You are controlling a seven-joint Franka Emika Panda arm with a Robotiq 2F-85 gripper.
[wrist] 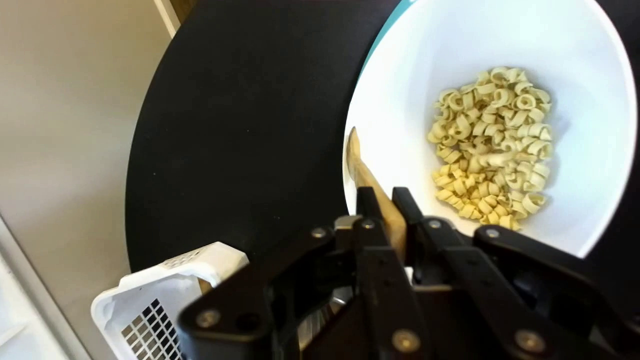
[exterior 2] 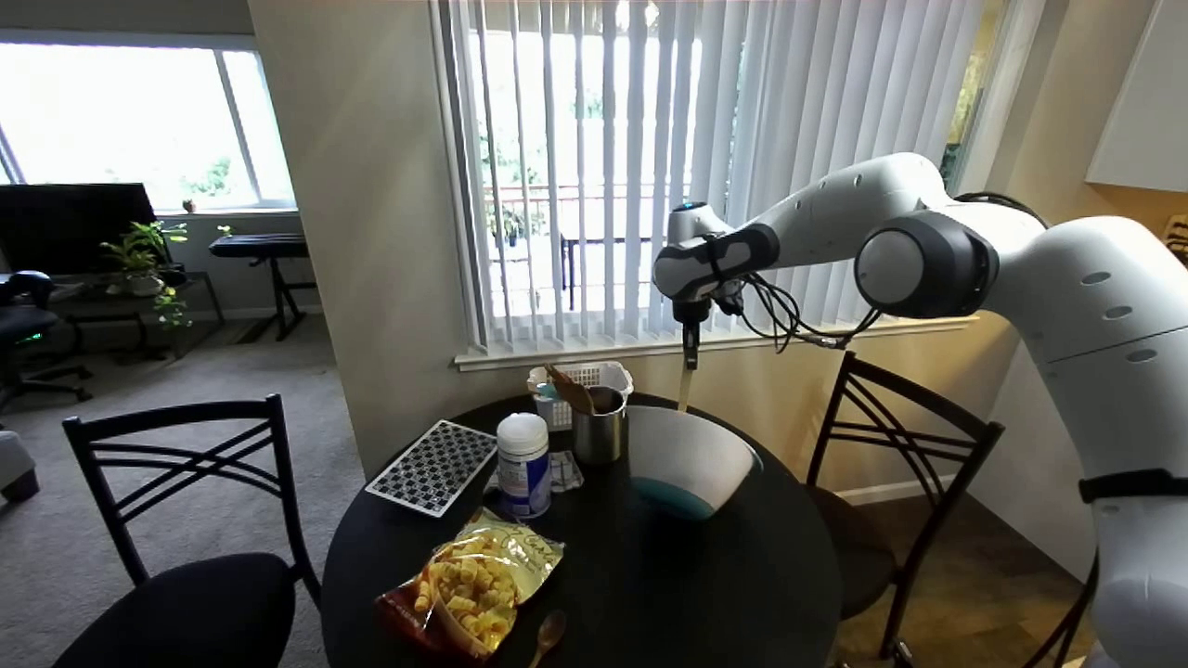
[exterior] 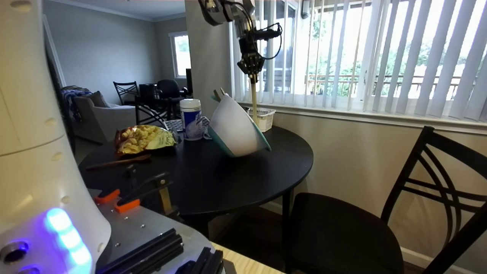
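Observation:
My gripper (exterior: 253, 79) is shut on a long wooden utensil (exterior: 254, 98) above the window side of the round black table (exterior: 255, 178). Below it, a white and teal bowl (exterior: 235, 125) leans steeply on its side, its underside facing exterior view 1. In the wrist view, curly pasta (wrist: 495, 144) lies inside the bowl (wrist: 414, 108). The utensil (wrist: 375, 186) runs between my fingers, and its tip overlaps the bowl's inner wall near the rim; firm contact cannot be judged. Exterior view 2 shows the utensil (exterior 2: 685, 388) pointing down behind the tilted bowl (exterior 2: 685, 451).
A white basket (exterior 2: 610, 378), a metal utensil pot (exterior 2: 601, 429) and a wipes canister (exterior 2: 523, 462) stand beside the bowl. An open snack bag (exterior: 159, 138) and a wooden spoon (exterior: 121, 162) lie nearer the robot base. The table's front right is clear.

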